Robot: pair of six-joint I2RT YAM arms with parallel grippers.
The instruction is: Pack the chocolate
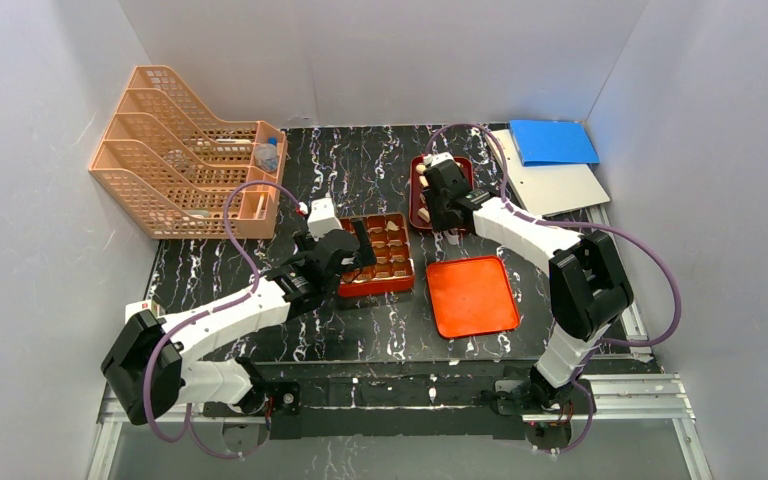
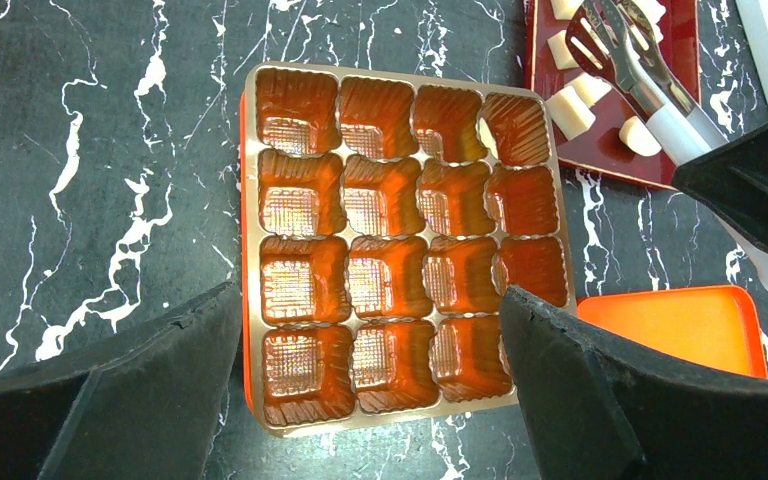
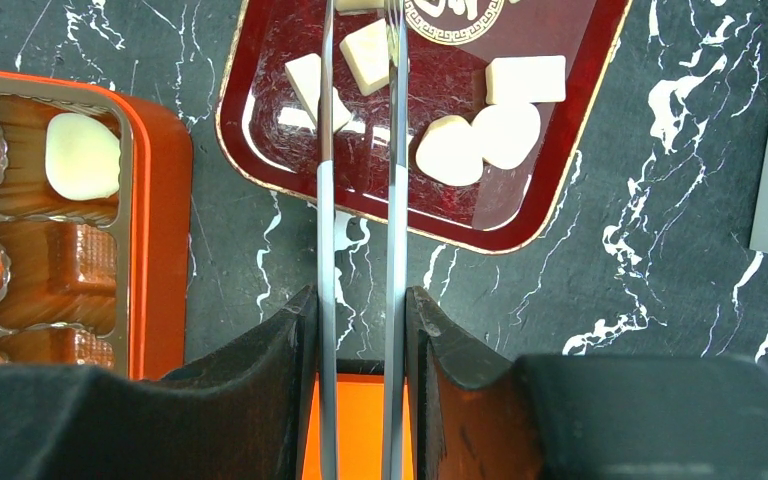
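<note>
The gold-rimmed box [image 2: 350, 238] of square compartments lies in front of my left gripper, which stands open and empty above it. One cream chocolate [image 3: 82, 156] sits in the box's far-right corner compartment; the other compartments in view look empty. More chocolates, such as a rounded piece [image 3: 449, 151] and a white block [image 3: 526, 79], lie on the dark red tray [image 3: 500, 238]. My right gripper is shut on silver tongs [image 3: 397, 215]. Those tongs reach over the tray with their arms apart; a chocolate [image 3: 367, 56] shows between them. Their tips are cut off in the right wrist view.
An empty orange tray [image 1: 472, 297] lies in front of the dark red tray. A peach rack [image 1: 195, 160] stands back left, and a blue folder [image 1: 552, 142] on a white board [image 1: 550, 189] lies back right. Left of the box the marbled table is clear.
</note>
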